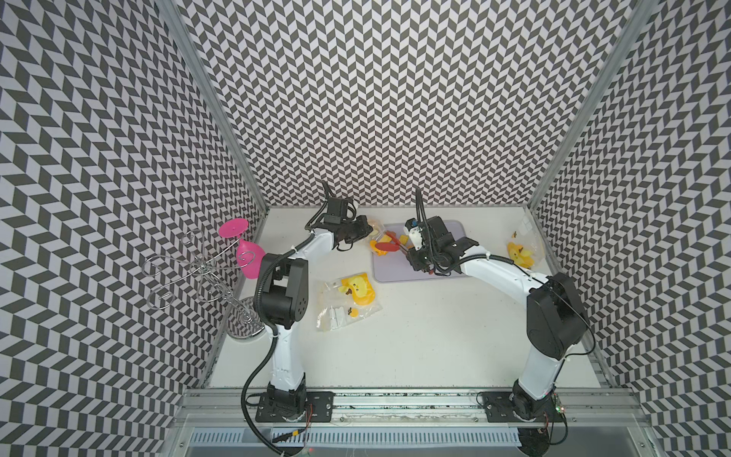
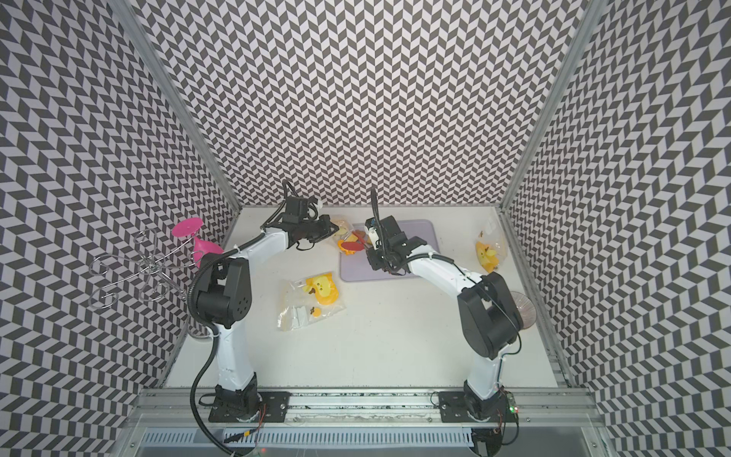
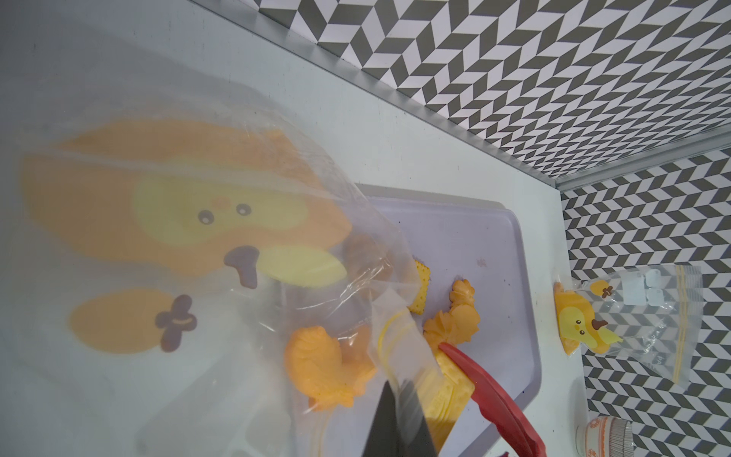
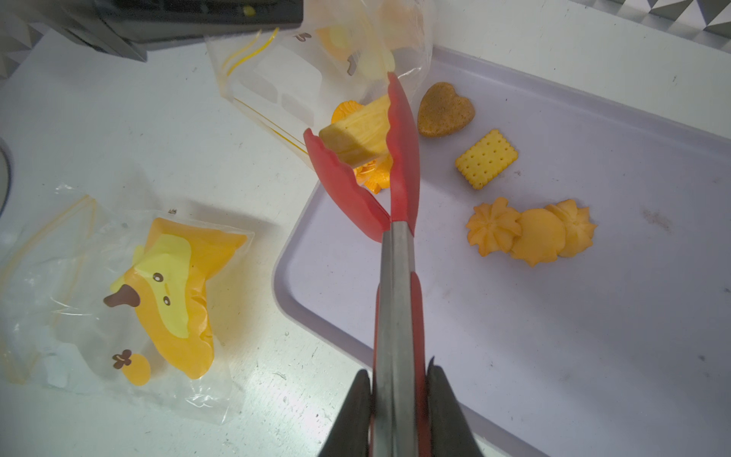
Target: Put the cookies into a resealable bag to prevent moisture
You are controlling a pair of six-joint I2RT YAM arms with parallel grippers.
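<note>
My left gripper is shut on the thin edge of a clear resealable bag point(image 3: 228, 221), which hangs with its mouth near the tray's left end. My right gripper is shut on red-tipped tongs point(image 4: 395, 259). Between the tongs' tips a yellow cookie point(image 4: 356, 135) shows at the bag's mouth; whether it is inside cannot be told. On the lilac tray point(image 4: 609, 320) lie a heart-shaped brown cookie point(image 4: 445, 110), a rectangular yellow cookie point(image 4: 486, 159) and several orange cookies point(image 4: 537, 233). Another orange cookie point(image 3: 320, 365) shows behind the bag's film.
A second bag point(image 1: 348, 301) lies flat in front of the tray's left end. A third bag point(image 1: 524, 247) lies at the far right. A pink stemmed glass, hung upside down point(image 1: 249, 259), and a wire stand point(image 1: 201, 274) occupy the left. The front middle is clear.
</note>
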